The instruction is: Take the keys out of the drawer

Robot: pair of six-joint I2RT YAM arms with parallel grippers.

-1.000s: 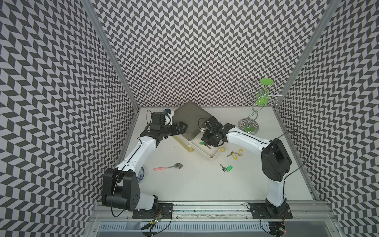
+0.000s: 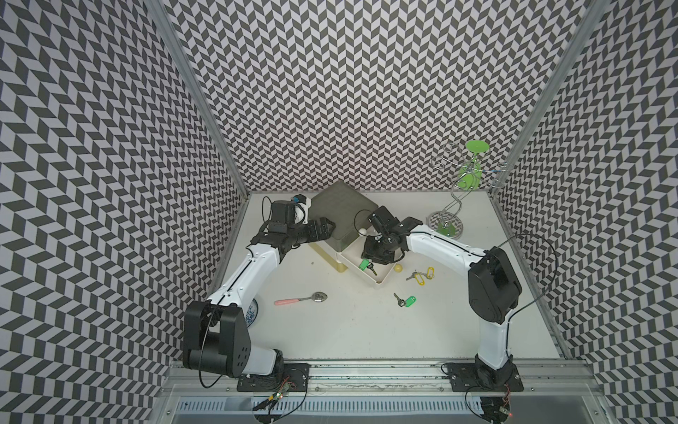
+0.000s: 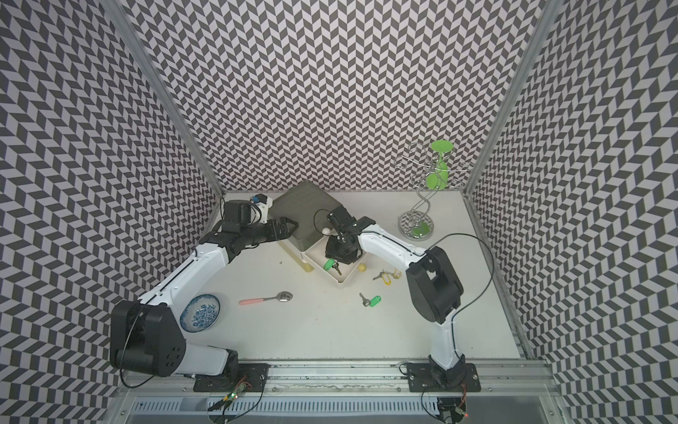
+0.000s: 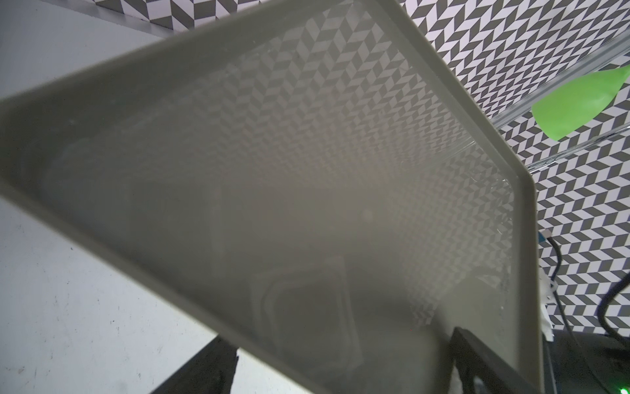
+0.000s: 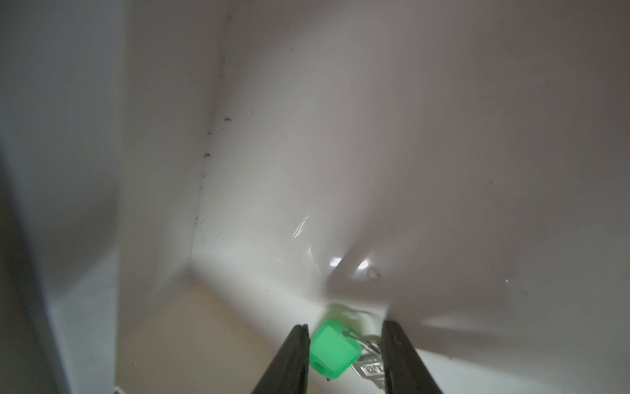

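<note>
A key with a green tag point(image 2: 364, 264) lies in the pulled-out white drawer point(image 2: 381, 281) of a grey-topped box point(image 2: 346, 201). My right gripper point(image 2: 367, 253) is low inside the drawer, beside the key. In the right wrist view the green tag point(image 5: 335, 349) and part of its metal show between the parted fingertips; whether they touch is unclear. My left gripper point(image 2: 330, 227) is at the box's left side. Its fingers point(image 4: 220, 362) stand wide apart across a box corner in the left wrist view; contact cannot be told.
A white ball point(image 2: 363, 231) sits at the drawer's back. Right of the drawer lie a yellow ball point(image 2: 398, 268), yellow-tagged keys point(image 2: 419, 278) and another green-tagged key point(image 2: 409, 301). A spoon point(image 2: 303, 299) and a bowl point(image 3: 200, 313) are at left; the front middle is clear.
My right gripper moved slightly right. The key now lies slightly nearer the drawer's front. The left arm stayed still.
</note>
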